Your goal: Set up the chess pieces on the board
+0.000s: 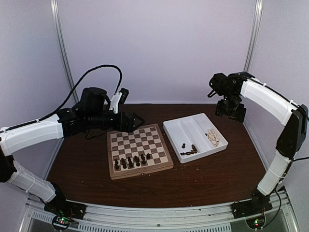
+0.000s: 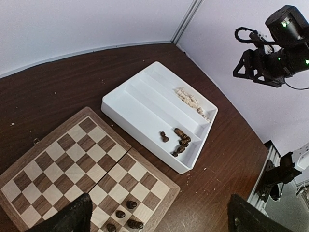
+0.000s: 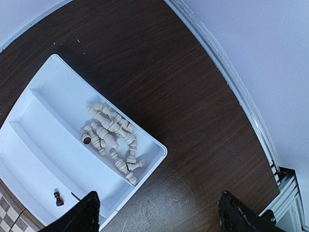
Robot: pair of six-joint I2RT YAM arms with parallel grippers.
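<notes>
The chessboard (image 1: 138, 142) lies on the left half of the table, with several dark pieces (image 1: 130, 163) upright along its near left rows. To its right is the white tray (image 1: 172, 126), split into long compartments. Several dark pieces (image 2: 182, 139) lie in its near compartment, one or two apart from the rest. A heap of white pieces (image 3: 111, 130) fills part of the far right compartment. My left gripper (image 1: 136, 123) hovers above the board's back edge, open and empty. Over the table's right rear, clear of the tray, hangs my right gripper (image 1: 231, 116), its fingers apart with nothing between them.
Bare dark table (image 1: 217, 181) shows in front of the tray and around the board. White walls (image 1: 159, 53) close off the back and sides. The tray's raised rim and dividers stand between the pieces and the board.
</notes>
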